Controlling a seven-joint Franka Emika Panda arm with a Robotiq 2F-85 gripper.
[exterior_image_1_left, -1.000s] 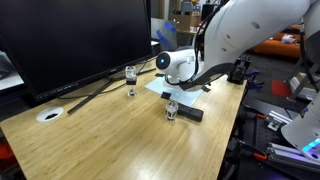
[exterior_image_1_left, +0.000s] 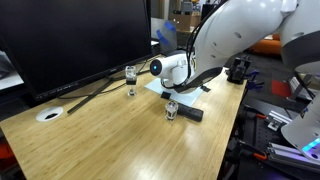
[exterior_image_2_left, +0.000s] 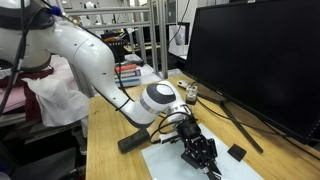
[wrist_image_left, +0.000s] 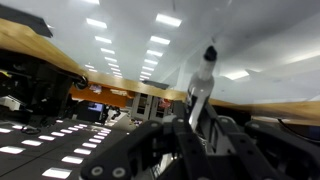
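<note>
A slim light-coloured, marker-like object with a dark tip (wrist_image_left: 203, 85) stands between the fingers of my gripper, which is shut on it. Its tip points at a glossy white board (wrist_image_left: 235, 45) that reflects the ceiling lights. In exterior view 2 the dark gripper (exterior_image_2_left: 203, 153) is low over that board (exterior_image_2_left: 162, 158), near its monitor side; the held object is not clear there. From exterior view 1 the arm's white body hides the gripper, and part of the board (exterior_image_1_left: 153, 86) shows. Whether the tip touches the board I cannot tell.
A black block (exterior_image_1_left: 188, 113) and a small bottle (exterior_image_1_left: 171, 110) stand before the board. Another bottle (exterior_image_1_left: 131, 80) is near the large monitor (exterior_image_1_left: 80, 45). A small black piece (exterior_image_2_left: 237, 152) lies at the board's edge. The table's left part is clear.
The upper arm has swung further into exterior view 1 from the right, while its lower white part over the board has shifted only slightly. Bottles and black block have stayed put.
</note>
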